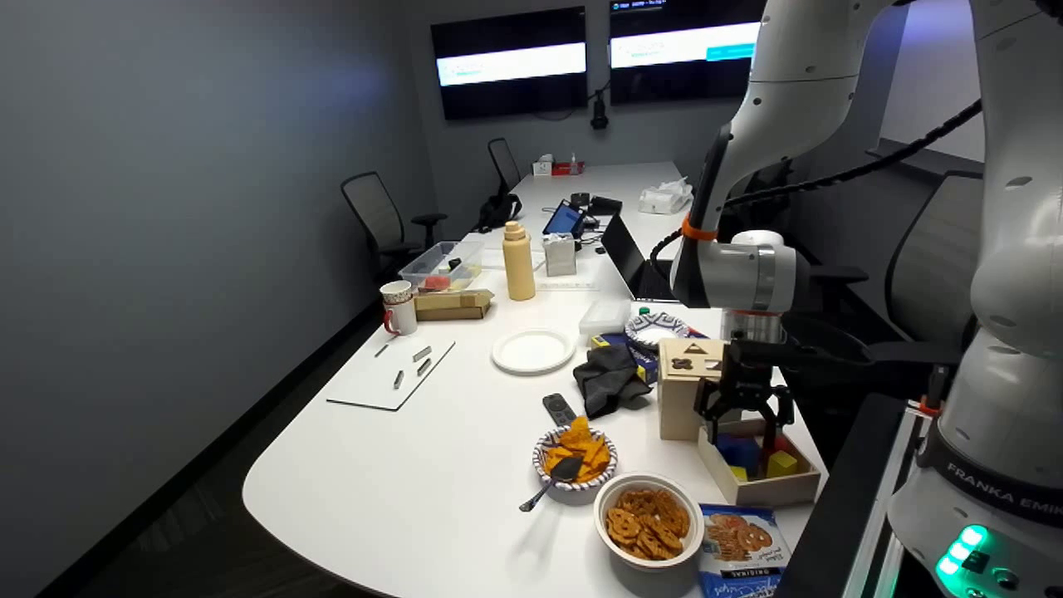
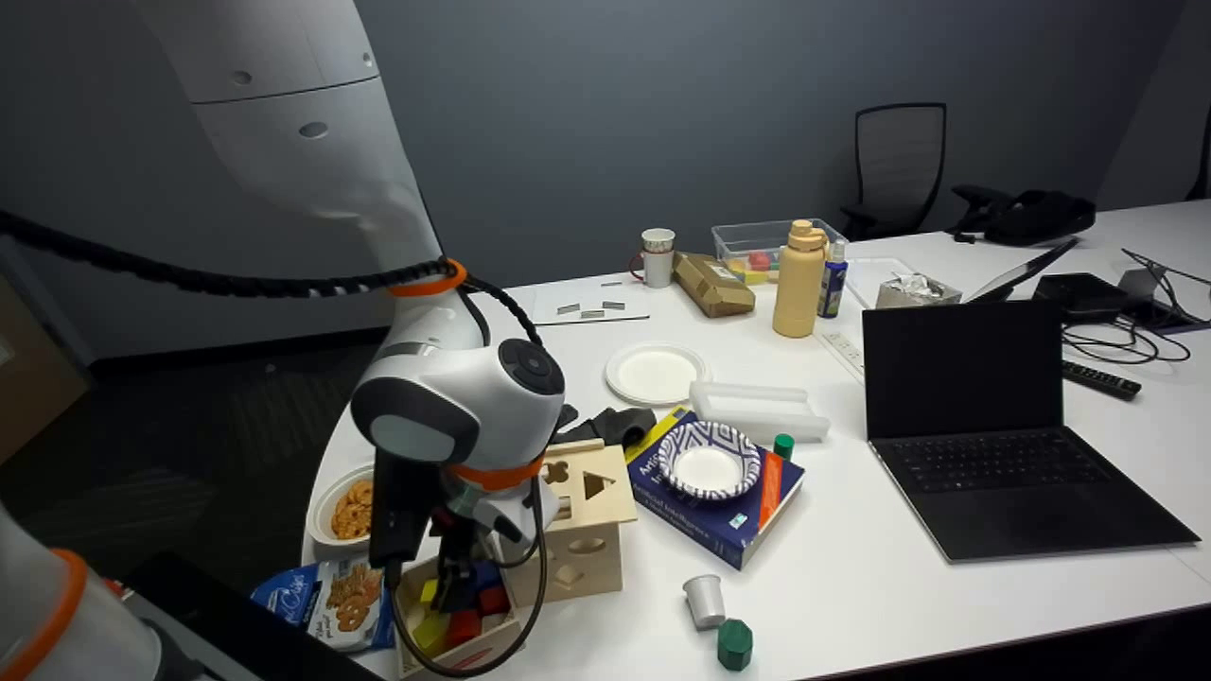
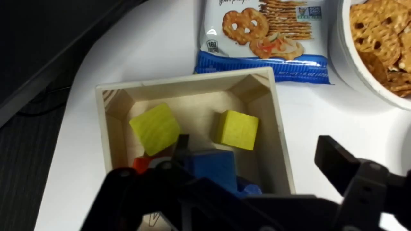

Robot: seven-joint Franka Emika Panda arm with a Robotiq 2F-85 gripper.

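My gripper [image 1: 739, 427] is open over the small wooden box [image 1: 755, 490], nothing held. In the wrist view one finger [image 3: 182, 144] reaches down inside the box, close by a blue block [image 3: 214, 169]; whether they touch I cannot tell. The other finger [image 3: 334, 163] stands outside the box's wall. Two yellow blocks, a tilted one [image 3: 156, 129] and a cube [image 3: 238, 130], lie in the box, with a red block [image 3: 141, 163] partly covered by the gripper. Much of the box's near end is hidden there. The wooden shape-sorter cube [image 2: 581, 552] stands against the box.
Beside the box are a blue snack bag [image 1: 742, 550] and a bowl of pretzel crisps [image 1: 648, 568]. A chip bowl [image 1: 543, 460] with a spoon sits farther left. A grey cup [image 2: 705, 602] and green block [image 2: 734, 645] lie near the table edge. The table's left front is clear.
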